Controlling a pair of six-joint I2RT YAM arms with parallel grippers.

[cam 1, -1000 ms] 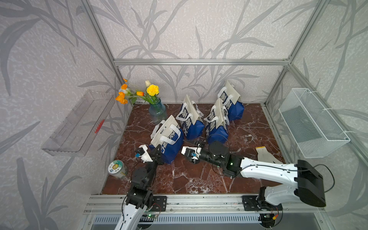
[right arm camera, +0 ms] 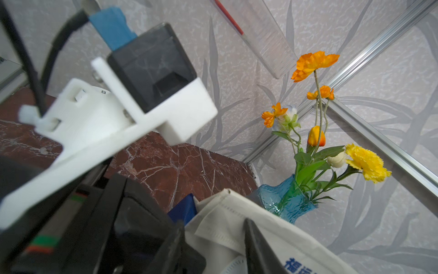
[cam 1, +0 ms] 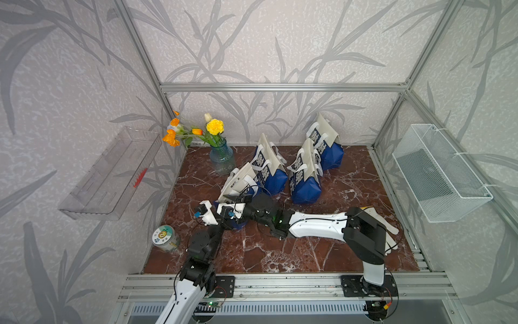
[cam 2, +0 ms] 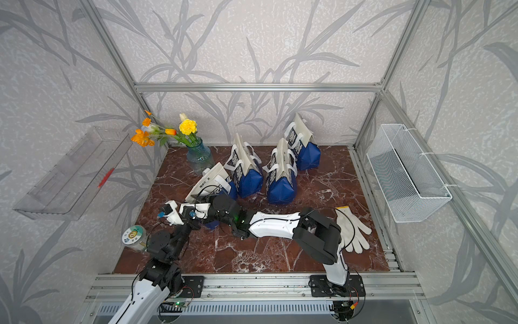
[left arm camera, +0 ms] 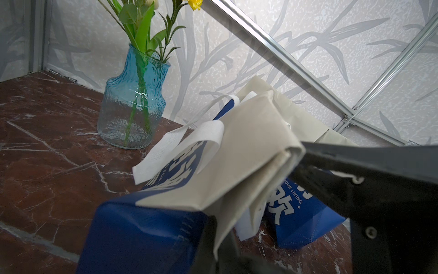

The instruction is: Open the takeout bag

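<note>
The front-left takeout bag point(cam 1: 238, 181), blue with a cream top and white handles, leans beneath both arms in the top views. At its near side, my left gripper is shut, with the thin cream edge of the bag point(left arm camera: 241, 155) running down between its fingers. From the right, black fingers point(left arm camera: 333, 159) of my other hand reach the bag's folded top corner. In the right wrist view my right gripper has its fingers apart, with the cream bag panel point(right arm camera: 269, 233) between and behind the fingers; no firm grip shows. The bag's lower front is mostly hidden.
Several more bags point(cam 1: 305, 178) stand behind and to the right. A glass vase point(cam 1: 221, 157) with flowers is close behind the bag. A lidded jar point(cam 1: 165, 237) stands front left, white gloves point(cam 2: 353, 229) lie at right. The front middle table is clear.
My right arm has swung left, from beside the bag to over its top corner. The bag's top now leans and looks more folded. The left gripper has barely shifted.
</note>
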